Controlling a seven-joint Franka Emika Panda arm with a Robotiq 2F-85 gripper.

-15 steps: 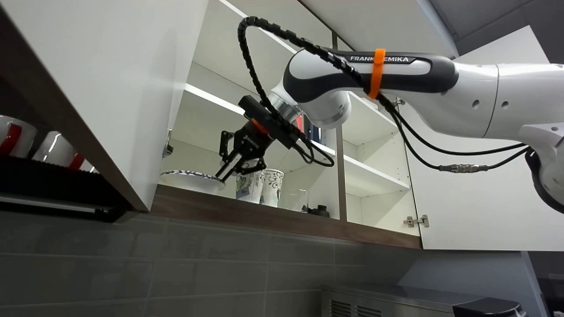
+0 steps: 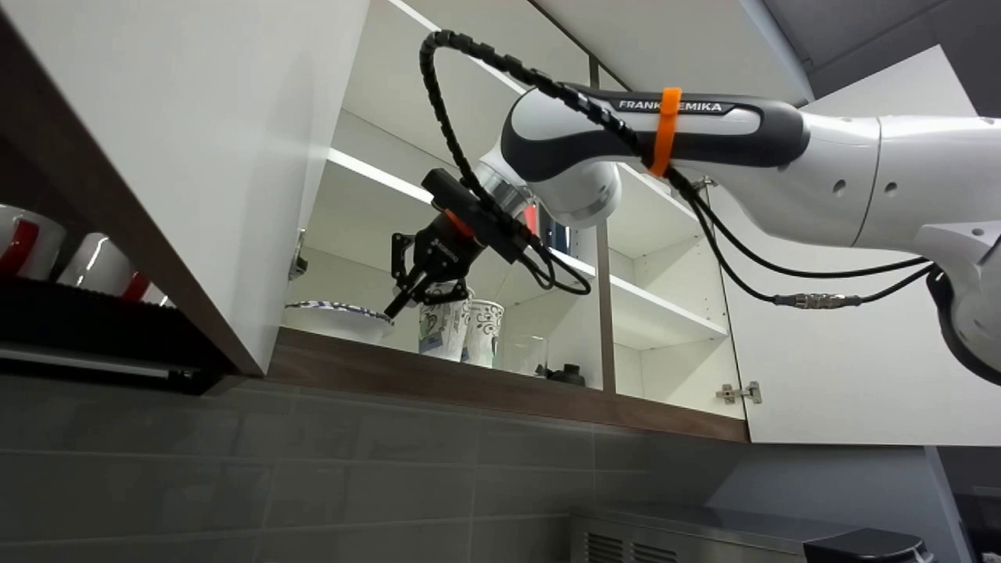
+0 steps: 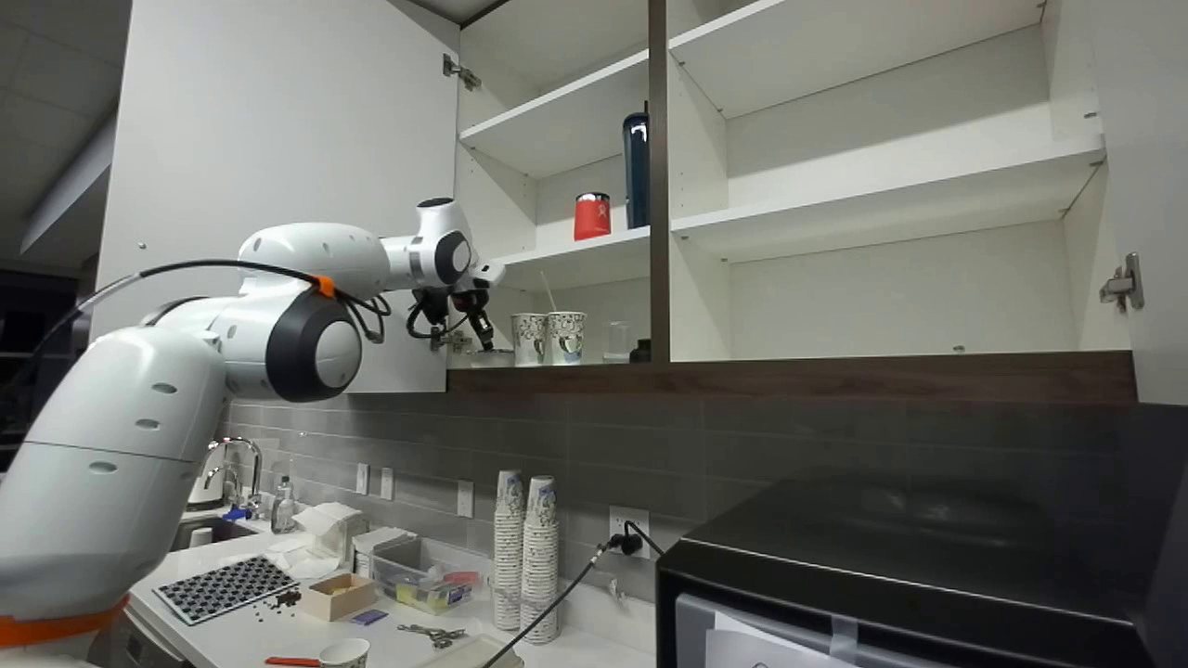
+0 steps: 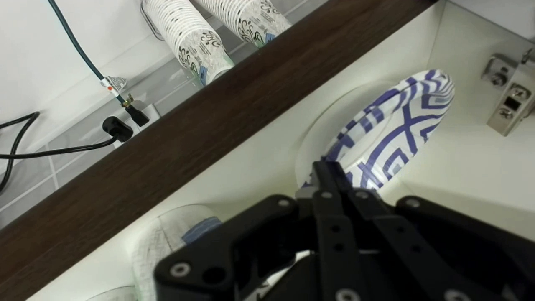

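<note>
A white paper bowl [image 2: 335, 324] with a blue patterned rim stands on the lowest shelf of the open cabinet, at its left end. In the wrist view the bowl [image 4: 396, 128] shows its blue and white inside, with its near part hidden behind the fingers. My gripper [image 2: 390, 311] points down at the bowl's right edge, its fingers together. The fingertips [image 4: 328, 173] meet the rim there; whether the thin edge is pinched between them, I cannot tell.
Patterned paper cups [image 2: 481, 333] stand close to the right of the gripper, then a clear glass [image 2: 525, 355]. The wooden front edge [image 4: 210, 135] runs along the shelf. An open door [image 2: 206, 141] flanks the cabinet's left side. The right compartment's shelves [image 3: 891, 312] are bare.
The fingers, apart at the bowl's edge a second ago, have come together. The bowl's right edge has shifted slightly left; the arm has barely moved.
</note>
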